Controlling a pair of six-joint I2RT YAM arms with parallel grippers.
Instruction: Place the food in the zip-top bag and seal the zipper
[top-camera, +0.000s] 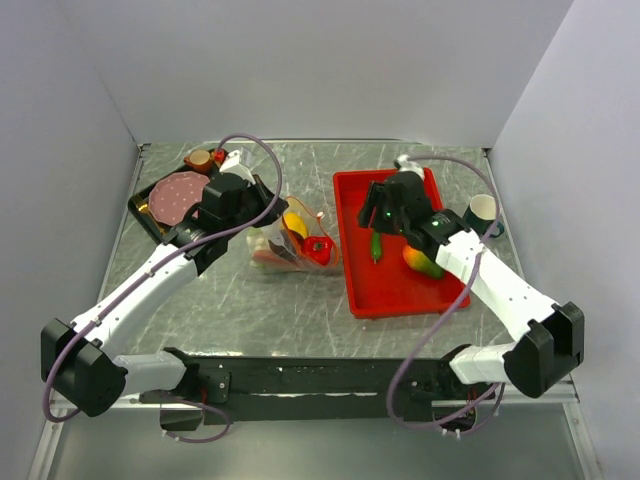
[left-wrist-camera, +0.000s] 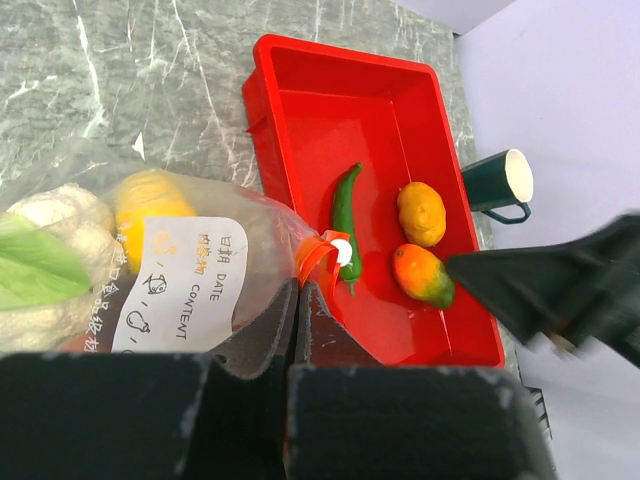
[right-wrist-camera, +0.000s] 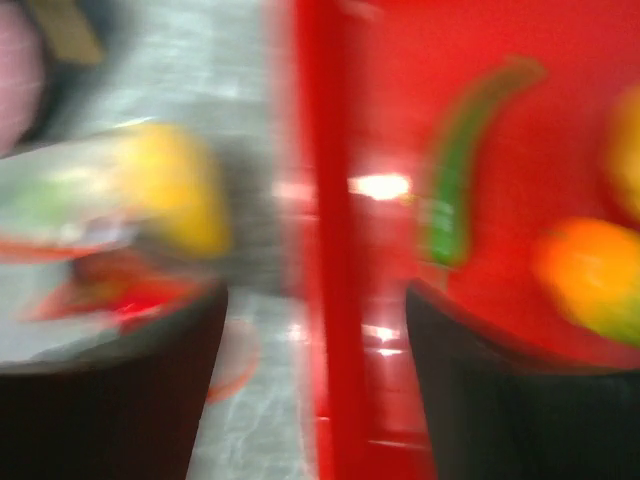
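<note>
The clear zip bag (top-camera: 270, 247) lies left of the red tray (top-camera: 405, 295), holding cauliflower (left-wrist-camera: 60, 215), a leafy green, a yellow item (left-wrist-camera: 155, 200) and a red pepper (top-camera: 318, 248). My left gripper (top-camera: 280, 205) is shut at the bag's orange-rimmed opening; the left wrist view shows its fingertips there, with anything between them unclear. My right gripper (top-camera: 375, 210) is part open above the tray, empty. In the tray lie a green chili (left-wrist-camera: 344, 215), a yellow fruit (left-wrist-camera: 421, 213) and a mango (left-wrist-camera: 423, 272). The right wrist view is blurred.
A dark tray at the back left holds a pink plate (top-camera: 178, 195) and small items. A green mug (top-camera: 481, 215) stands right of the red tray. The front left of the counter is clear.
</note>
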